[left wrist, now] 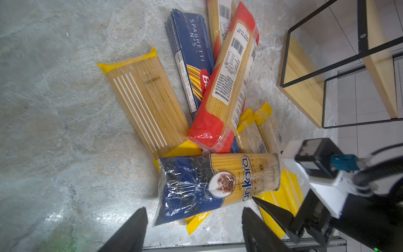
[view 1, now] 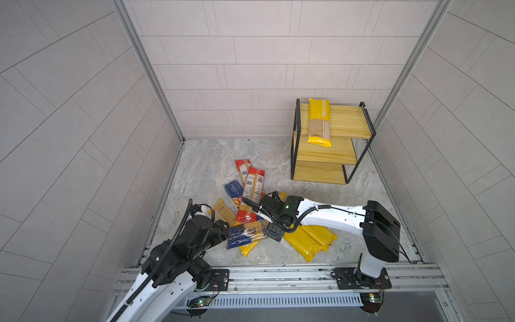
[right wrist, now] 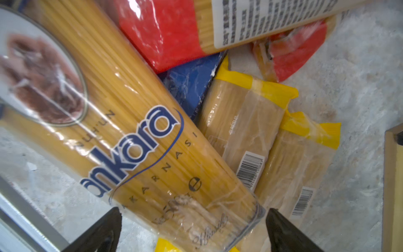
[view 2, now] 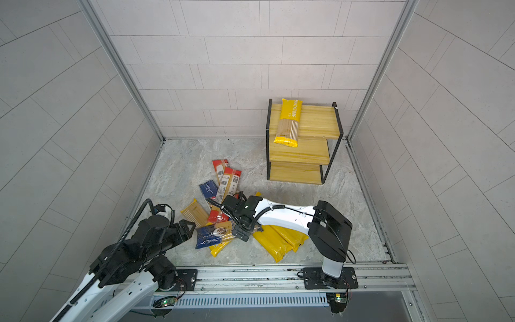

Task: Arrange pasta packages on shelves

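Note:
A pile of pasta packages lies on the floor: red ones (view 1: 252,190), a blue spaghetti box (view 1: 232,189), yellow bags (view 1: 305,247) and a blue-ended Ankara bag (left wrist: 184,189) on top at the front. My right gripper is low over the Ankara bag, open, with the bag between and beneath its fingertips; whether it touches cannot be told. My left gripper is open at the pile's front left, above the floor, nothing held. A yellow package (view 1: 319,122) lies on the top shelf.
The three-tier wooden shelf rack (view 1: 343,170) with black metal frame stands at the back right; its lower levels look empty. Bare floor (view 1: 198,150) lies left of and behind the pile. Walls close in the sides and back.

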